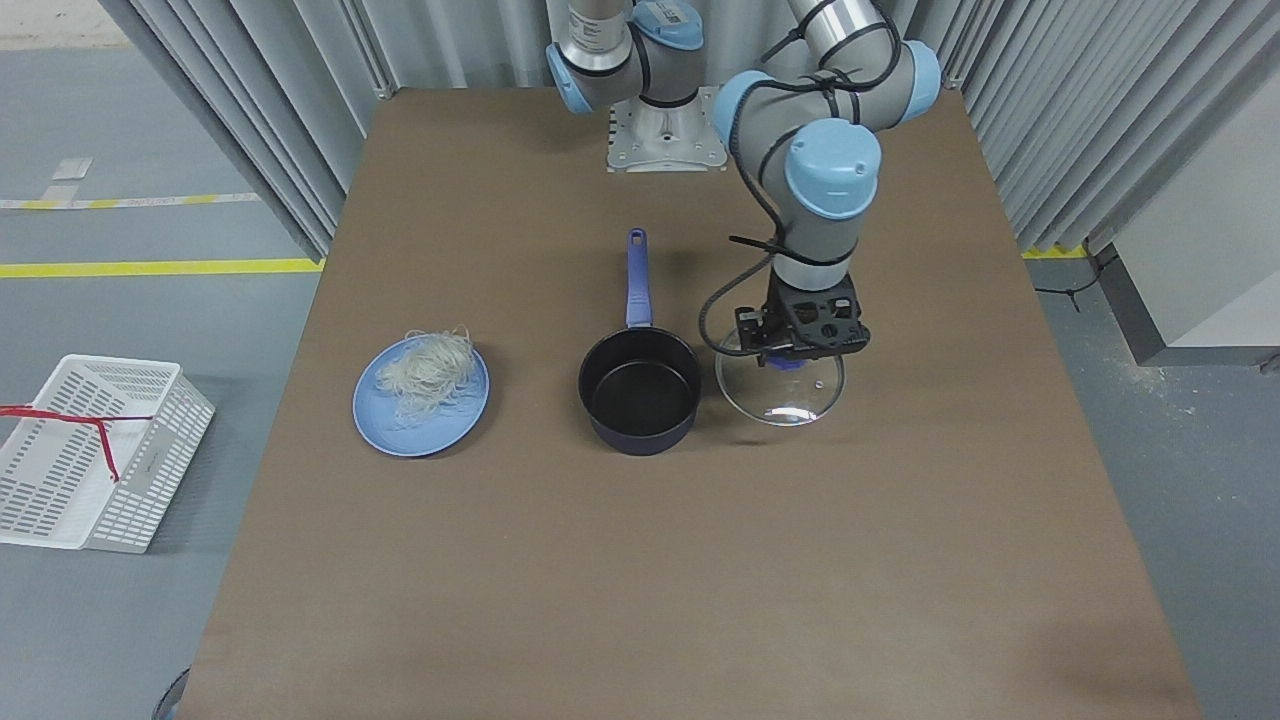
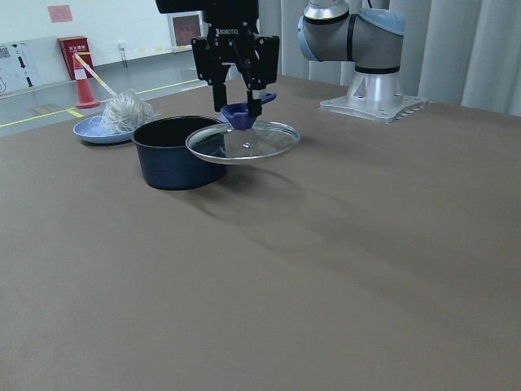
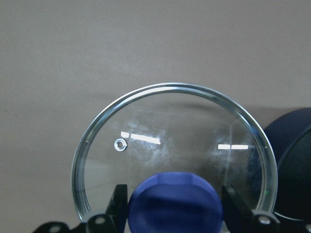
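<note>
My gripper (image 2: 237, 102) is shut on the blue knob (image 3: 176, 206) of the glass lid (image 1: 780, 400), which hangs in the air just right of the black saucepan (image 1: 638, 386) with blue handle (image 1: 638, 270). In the left view the lid (image 2: 244, 149) casts a shadow below it. In the wrist view the saucepan (image 3: 295, 162) shows at the right edge, beside the lid.
A blue plate (image 1: 383, 424) with white noodles (image 1: 427, 376) lies left of the saucepan. The base of my own arm (image 1: 666, 150) stands at the back. The front of the table (image 1: 672, 588) is clear. A white basket (image 1: 144, 480) sits on the floor.
</note>
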